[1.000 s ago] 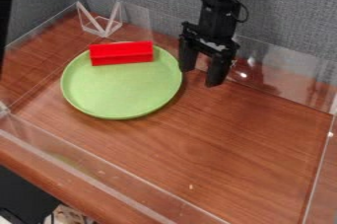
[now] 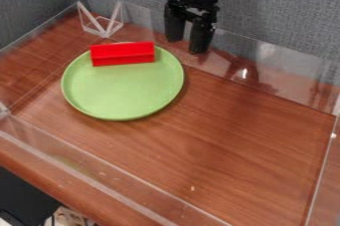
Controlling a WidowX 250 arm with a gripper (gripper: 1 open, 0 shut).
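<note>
A red rectangular block (image 2: 122, 53) lies on the upper part of a round green plate (image 2: 122, 94), which rests on the wooden table. My black gripper (image 2: 188, 37) hangs from the top of the view, above and to the right of the block, near the back edge. It is open, with its two dark fingers apart and nothing visible between them.
Clear low walls edge the wooden table (image 2: 246, 155). A clear plastic piece (image 2: 99, 21) stands at the back left corner, behind the block. The right half and front of the table are clear.
My gripper has moved up and to the left, away from the table surface. The plate and red block look unchanged.
</note>
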